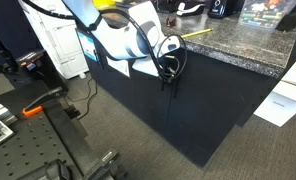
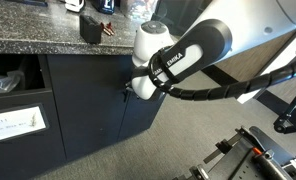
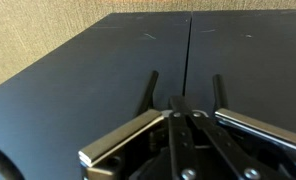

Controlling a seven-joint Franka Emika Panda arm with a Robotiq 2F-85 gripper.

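A pair of dark cabinet doors (image 1: 198,110) hangs beneath the counter. In the wrist view, a black handle stands on each side of the seam between them: the left handle (image 3: 148,92) and the right handle (image 3: 220,92). My gripper is shut, its fingers together near the seam and between the two handles, with nothing showing between them. Whether it touches a door or handle cannot be told. From the second exterior view, the gripper (image 2: 129,91) is close to the door front, partly hidden by the arm. Both doors look closed.
Above the doors, the speckled countertop (image 1: 243,50) bears a clear plastic box (image 1: 266,12) and a yellow pencil-like stick (image 1: 197,33). Grey floor (image 2: 118,160) lies open before the cabinet. A dark perforated table (image 1: 33,150) stands at the near left.
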